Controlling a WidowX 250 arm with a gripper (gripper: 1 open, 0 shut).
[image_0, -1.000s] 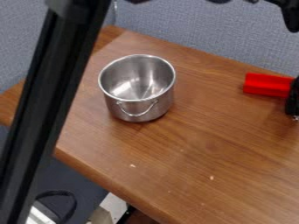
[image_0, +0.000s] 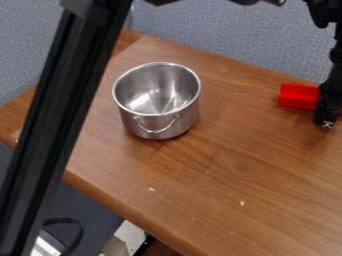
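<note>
A red block (image_0: 298, 95) lies on the wooden table at the right, near the back edge. My black gripper (image_0: 325, 120) is at the right edge of the view, beside the red block's right end and partly out of frame; its fingers look closed, with nothing clearly between them. A steel pot (image_0: 156, 100) with a wire handle stands at the left of the table.
The wooden table (image_0: 201, 200) is clear in its middle and front. A dark upright post (image_0: 54, 120) crosses the left of the view. Grey fabric panels stand behind the table.
My gripper has shifted slightly left along the red block's right end, covering a little more of it. The pot has not moved.
</note>
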